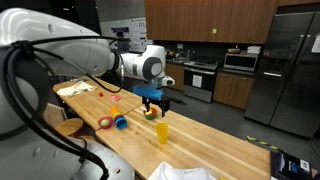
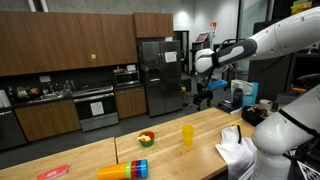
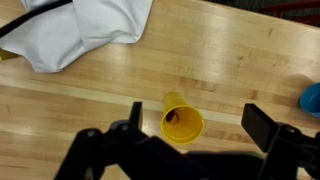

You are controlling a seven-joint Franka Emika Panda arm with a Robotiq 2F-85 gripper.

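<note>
A yellow cup stands upright on the wooden table, with something small and dark inside it. In the wrist view it lies between and just beyond the spread fingers of my gripper. The gripper is open and empty, held above the table. Exterior view 1 shows the yellow cup to the right of and lower than the gripper. From the other side, the cup stands apart from the gripper, which is up and to its right.
A white cloth lies on the table on one side of the cup. A bowl with colourful contents and a bright cylindrical container occupy the other side. A blue object shows at the wrist view's right edge. Bare table surrounds the cup.
</note>
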